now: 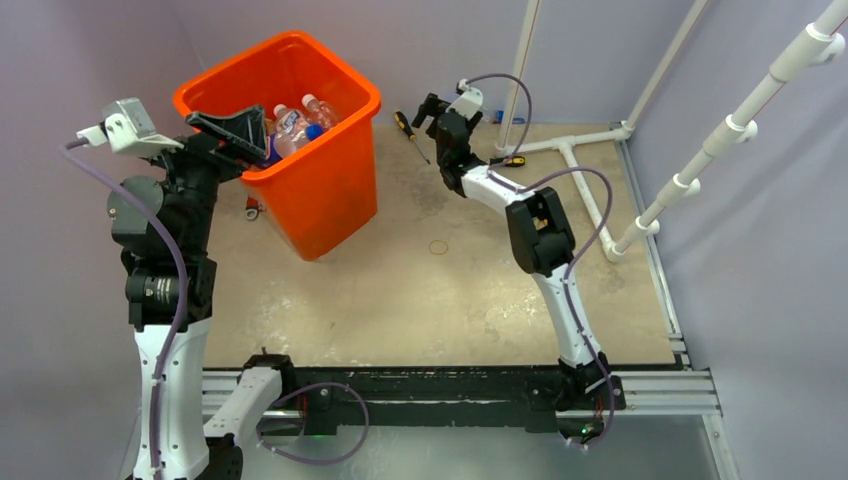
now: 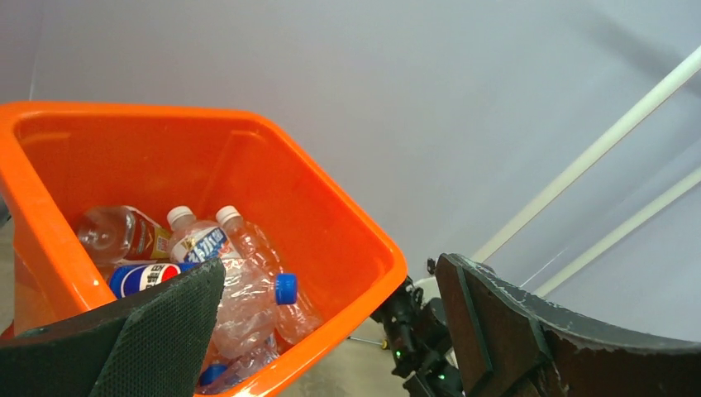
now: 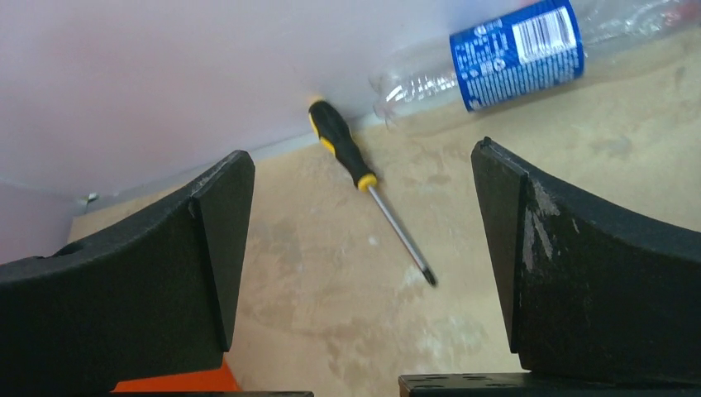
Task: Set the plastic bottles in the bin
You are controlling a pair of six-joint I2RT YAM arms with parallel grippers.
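The orange bin (image 1: 320, 190) stands at the back left with several plastic bottles inside. Among them in the left wrist view are a blue-capped clear bottle (image 2: 248, 304), a white-capped bottle (image 2: 202, 238) and one with a blue Pepsi label (image 2: 149, 277). My left gripper (image 1: 255, 138) is open over the bin's left side, nothing between its fingers. Against the back wall a clear bottle with a blue label (image 3: 519, 54) lies on its side; my right gripper hides most of it from above. That right gripper stands open and empty, short of the bottle.
A yellow-black screwdriver (image 3: 343, 145) lies between the bin and the bottle, within the right fingers' view. Another screwdriver (image 1: 508, 161) is beside the right wrist. White pipes (image 1: 570, 140) frame the right side. The front middle of the table is bare except for a thin ring (image 1: 438, 247).
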